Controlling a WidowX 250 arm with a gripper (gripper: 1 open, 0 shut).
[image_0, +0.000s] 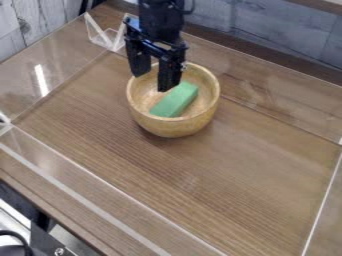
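Note:
My gripper hangs from the dark arm at the top centre, open, over the back-left rim of a tan bowl. A green oblong object lies in the bowl, tilted diagonally, right of and below the gripper. Nothing clearly shows between the fingers.
The wooden tabletop is largely clear around the bowl. A clear plastic item with white edges sits at the back left, left of the arm. Dark clutter sits beyond the table's left edge, at the lower left corner.

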